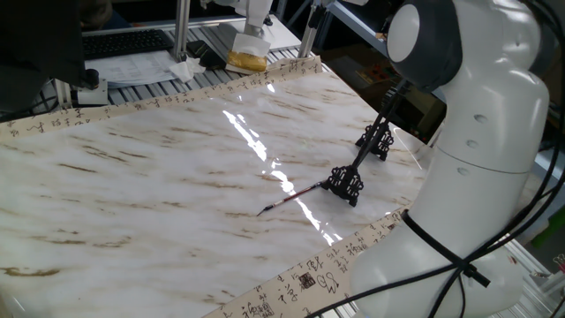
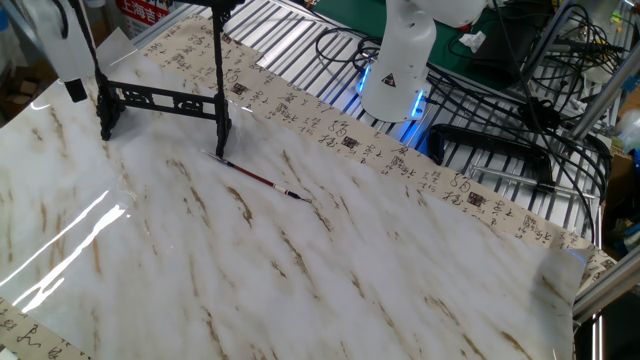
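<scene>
A slim brush [image 2: 262, 180] with a dark red handle lies flat on the marbled sheet. Its tip points away from the black ornate stand [image 2: 165, 100], and its other end is close to one foot. In exterior view 1 the brush [image 1: 291, 199] runs left from the near foot of the stand [image 1: 344, 184]. Only part of what looks like my gripper [image 2: 76, 92] shows, a pale body with a dark tip at the upper left, beside the stand's far post. Its fingers cannot be made out, nor whether anything is between them.
The white arm [image 1: 490, 132] fills the right side of exterior view 1, with black cables across it. Its base [image 2: 397, 85] stands behind the calligraphy-patterned border. A keyboard [image 1: 124, 42] and papers lie beyond the sheet. Most of the marbled sheet [image 2: 330, 280] is bare.
</scene>
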